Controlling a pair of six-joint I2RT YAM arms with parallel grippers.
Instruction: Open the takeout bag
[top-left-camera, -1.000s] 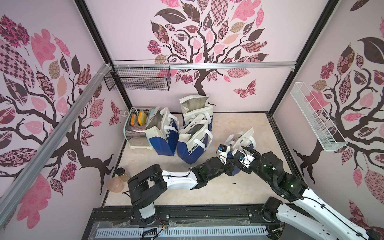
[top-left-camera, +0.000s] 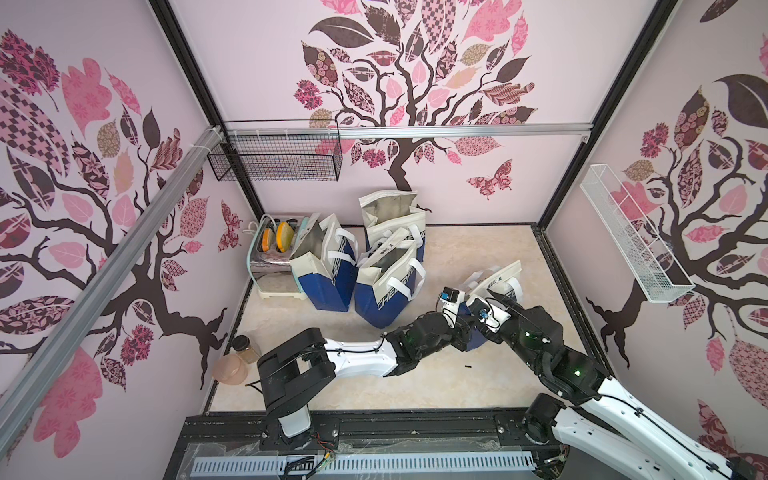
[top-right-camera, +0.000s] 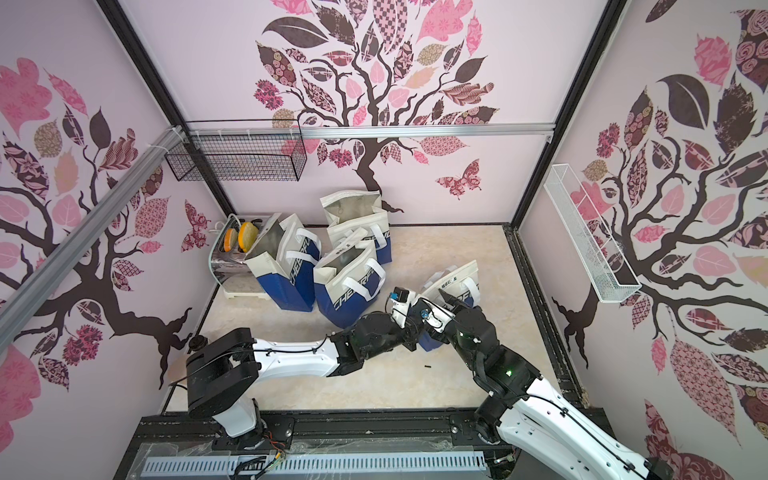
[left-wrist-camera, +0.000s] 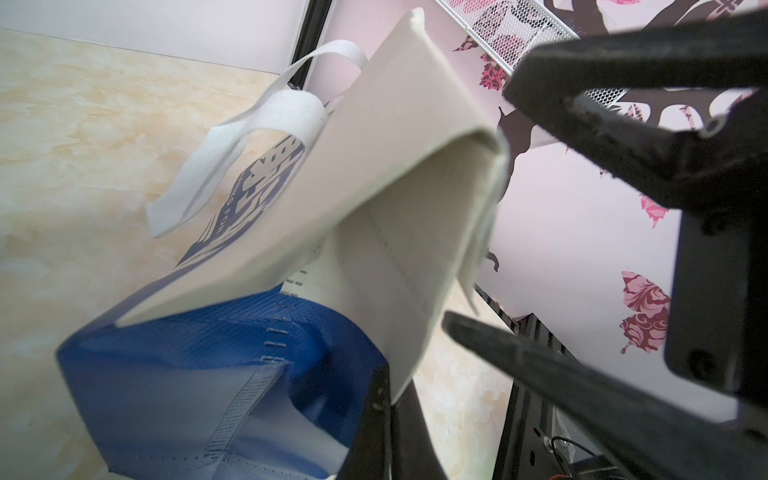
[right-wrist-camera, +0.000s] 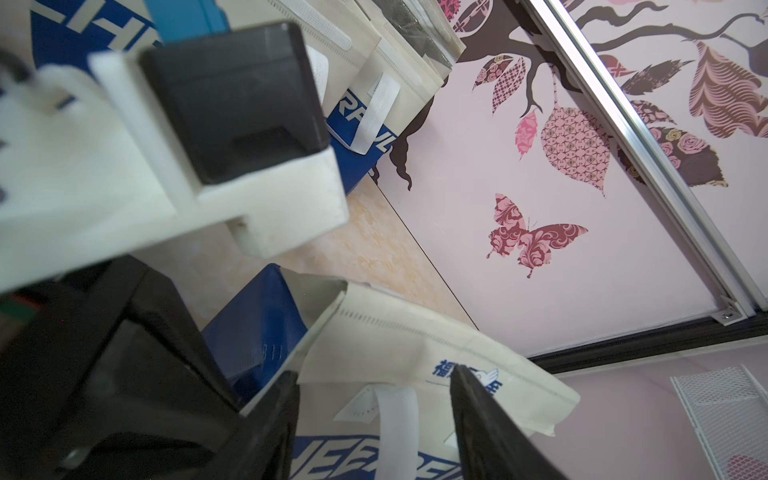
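Observation:
A blue and cream takeout bag (left-wrist-camera: 216, 376) leans on the worktop at right, its cream top flap (right-wrist-camera: 432, 360) raised and tilted, white straps behind. My left gripper is shut at the bag's cream edge, which runs down to its fingertips; it appears to pinch it. My right gripper stands part open over the flap, a strap visible beyond the gap between its fingers; its fingers also show large beside the flap in the left wrist view.
Several similar bags (top-left-camera: 384, 296) stand back left, next to a rack with orange items (top-left-camera: 280, 240). A jar (top-left-camera: 244, 349) sits front left. Wire baskets (top-left-camera: 640, 232) hang on the walls. Worktop behind the right bag is clear.
Since a second ago the bag's cream flap has shifted right and spread a little, and the right arm has moved slightly. The left arm is nearly still.

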